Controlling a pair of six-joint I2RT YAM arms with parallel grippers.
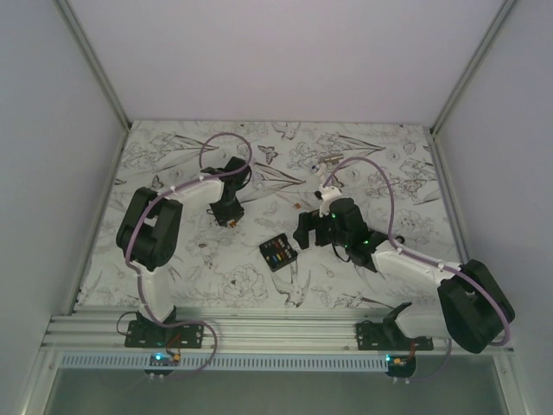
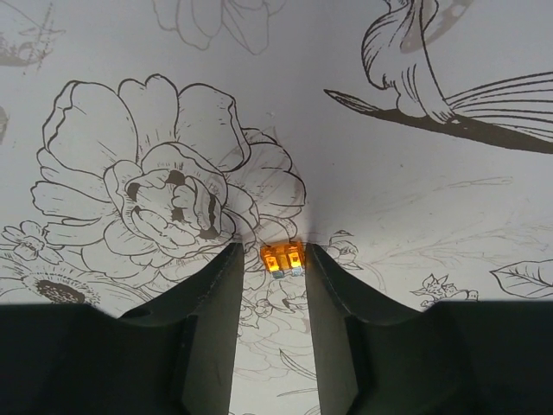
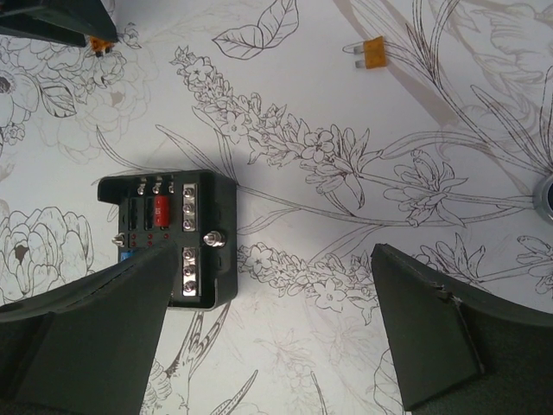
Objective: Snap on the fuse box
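An orange fuse lies on the patterned surface between the fingertips of my left gripper, which is part open around it; whether it grips the fuse I cannot tell. In the top view the left gripper is left of the black fuse box. My right gripper stands open with nothing between its fingers, above and to the right of the box. In the right wrist view the box holds a red fuse and a blue one, partly hidden by a finger.
A loose yellow fuse lies behind the box. A round metal object is at the right edge of the right wrist view. Much of the patterned table is clear.
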